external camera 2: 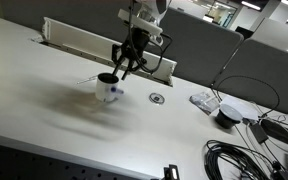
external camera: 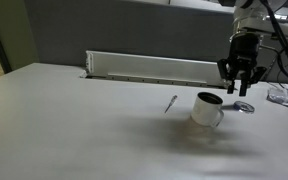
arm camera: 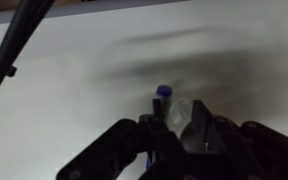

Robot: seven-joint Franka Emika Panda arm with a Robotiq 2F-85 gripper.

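Note:
A white mug [external camera: 206,110] with a dark inside stands upright on the table. My gripper [external camera: 236,88] hangs above and to the right of it in exterior view 1, fingers pointing down and apart. A small blue object [external camera: 232,106] shows beside the mug, below the gripper. In exterior view 2 the gripper [external camera 2: 123,70] is over the mug's far right side, with the blue object [external camera 2: 118,91] at the mug's right. The dark wrist view shows a blue end [arm camera: 164,91] and a translucent piece just beyond the fingertips; whether they touch I cannot tell.
A thin pen-like item [external camera: 171,103] lies left of the mug. A round metal disc [external camera 2: 157,98] and a clear plastic packet [external camera 2: 202,102] lie to the right. Black cables [external camera 2: 234,158] fill the front right. The table's left side is clear.

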